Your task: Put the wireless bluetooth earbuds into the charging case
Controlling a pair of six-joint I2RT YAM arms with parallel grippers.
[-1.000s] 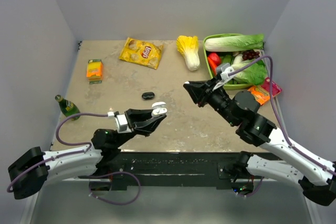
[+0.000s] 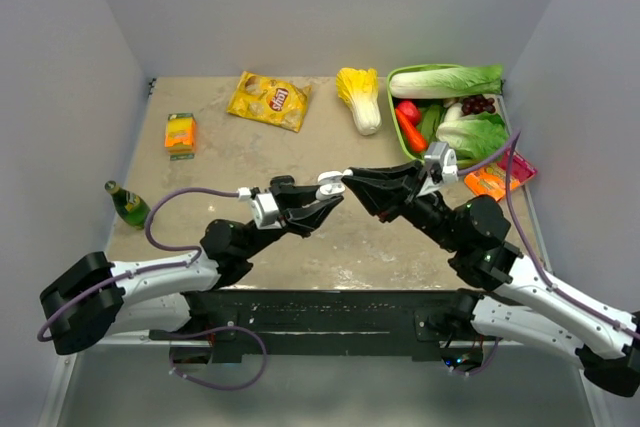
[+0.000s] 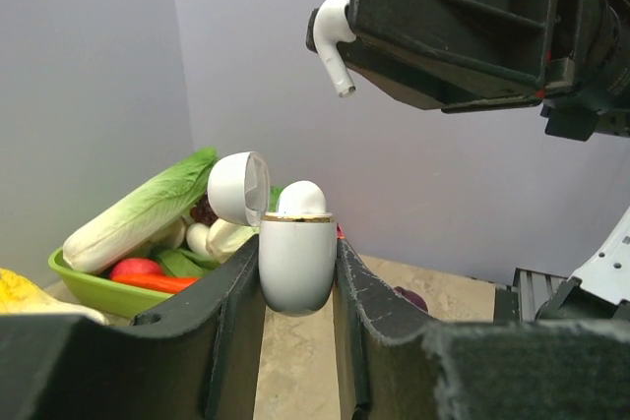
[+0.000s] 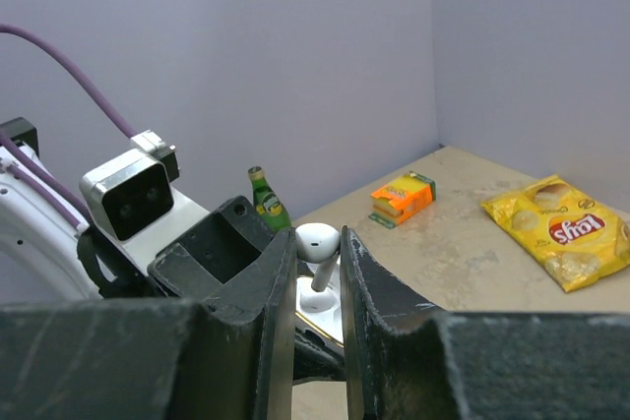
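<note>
The white charging case (image 3: 296, 261), lid flipped open, is gripped upright by my left gripper (image 2: 327, 195), with one white rounded earbud top showing in it in the left wrist view. My right gripper (image 2: 350, 175) is shut on a white earbud (image 3: 335, 31), held stem down just above and beside the open case. In the right wrist view that earbud (image 4: 317, 243) lines up over the case, its stem in front of the case's top; whether the stem touches it I cannot tell.
A chip bag (image 2: 268, 101), a yellow box (image 2: 180, 132), a green bottle (image 2: 129, 206), a napa cabbage (image 2: 359, 99) and a green vegetable basket (image 2: 393, 92) stand around the edges of the table. A small black object (image 2: 282, 181) lies behind my left gripper.
My left gripper has moved right and toward the back with the case. My right gripper has moved left, toward the front and a little up with the earbud, so the two now meet near the middle.
</note>
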